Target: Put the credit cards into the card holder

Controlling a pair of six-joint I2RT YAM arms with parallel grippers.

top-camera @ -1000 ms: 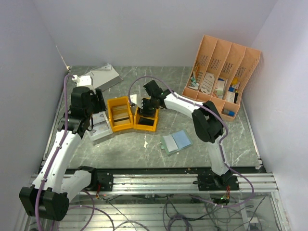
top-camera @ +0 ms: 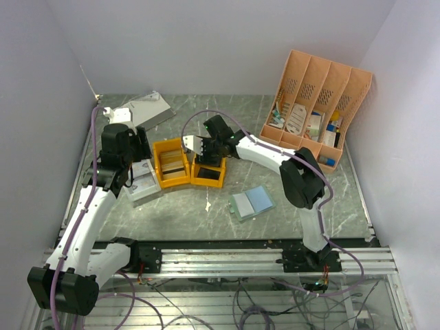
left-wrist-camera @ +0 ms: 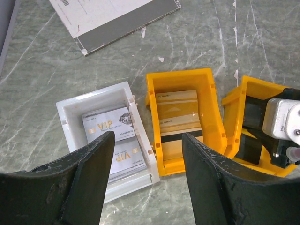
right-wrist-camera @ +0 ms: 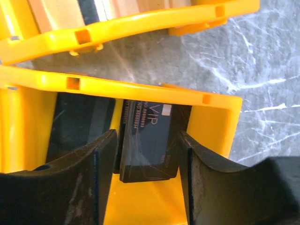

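Note:
My right gripper is over the right yellow bin. Its fingers stand apart, and between the fingertips in the right wrist view shows a black VIP card with white print; whether they touch it I cannot tell. Another black card lies at the bin's other end. My left gripper hangs open and empty above the white bin and the middle yellow bin. White VIP cards lie in the former, gold-brown cards in the latter. A flat open card holder, pale blue and grey, lies at front right.
A grey-white box lies at the back left. At the back right stands a tan organizer with small items in its compartments. The front middle of the grey table is clear.
Over the last second my right arm has shifted slightly within the right yellow bin's area. The left arm and the bins have not moved.

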